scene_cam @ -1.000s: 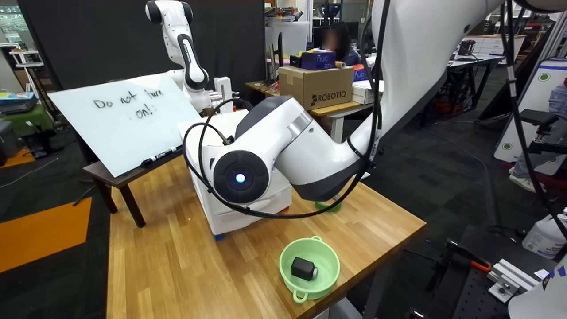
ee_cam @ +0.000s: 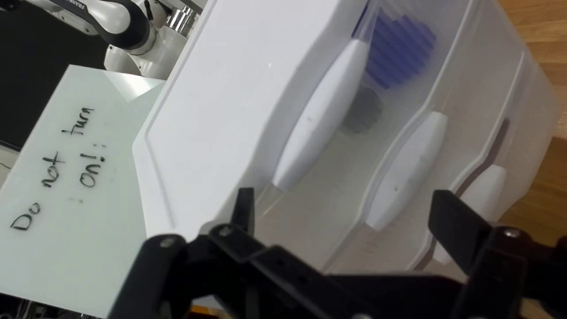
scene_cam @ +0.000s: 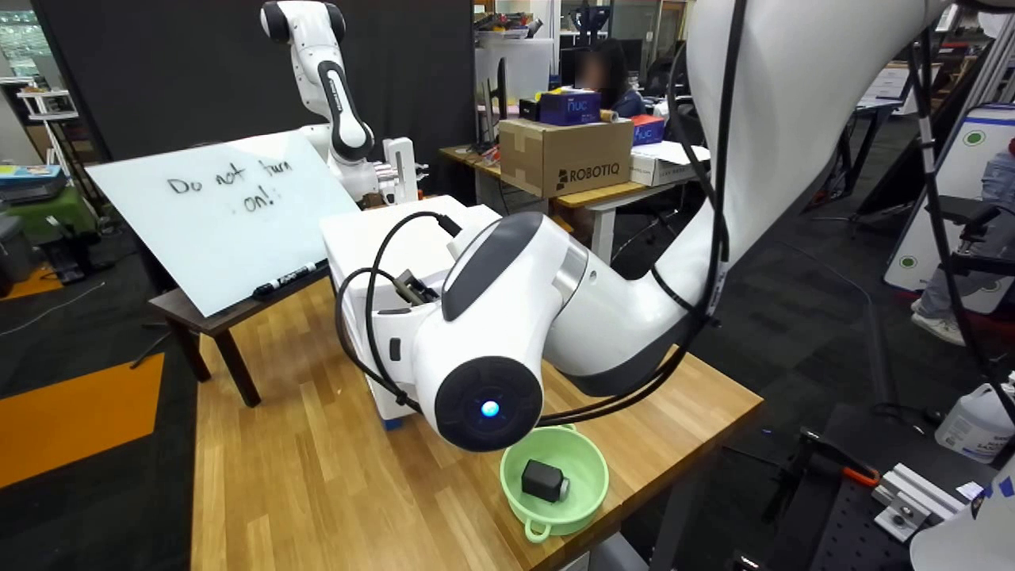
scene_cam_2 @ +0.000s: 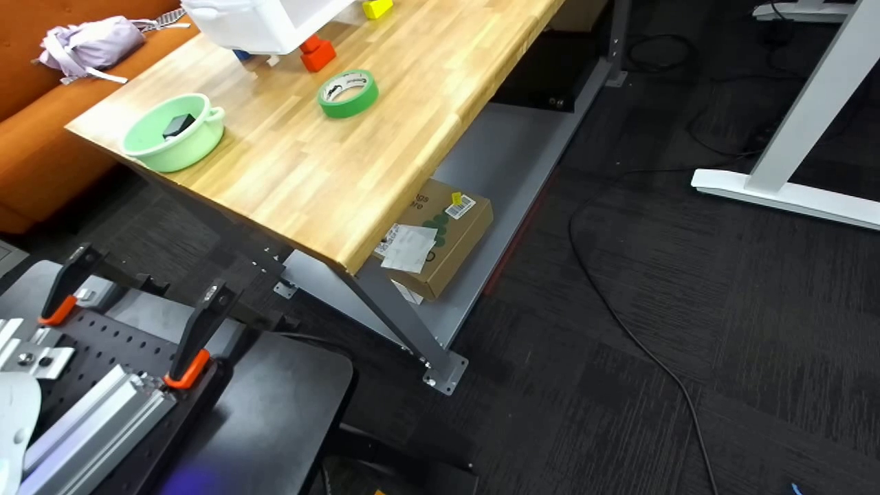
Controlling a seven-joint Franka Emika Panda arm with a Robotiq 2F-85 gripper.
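Observation:
A white drawer unit (ee_cam: 212, 127) with clear fronts fills most of the wrist view. Its top drawer handle (ee_cam: 321, 114), middle handle (ee_cam: 406, 170) and lower handle (ee_cam: 481, 196) run diagonally across it. Through the top drawer front shows a ridged blue object (ee_cam: 398, 50), with a blurred grey round thing (ee_cam: 364, 110) beside it. My gripper is open in front of the unit, its black fingers (ee_cam: 457, 226) wide apart with nothing held. In exterior view 1 the arm's wrist (scene_cam: 490, 333) hides the fingers and much of the unit.
A green bowl (scene_cam: 580, 509) holding a black block (scene_cam: 542, 480) sits near the table corner. Green tape (scene_cam_2: 348, 93), red blocks (scene_cam_2: 317, 53) and a yellow block (scene_cam_2: 377, 8) lie near the unit. A whiteboard (scene_cam: 224, 214) leans at the left; the front-left tabletop is clear.
The arm's wrist has moved right and lower in exterior view 1, towards the green bowl's side, and now covers more of the drawer unit's front. The bowl has stayed put.

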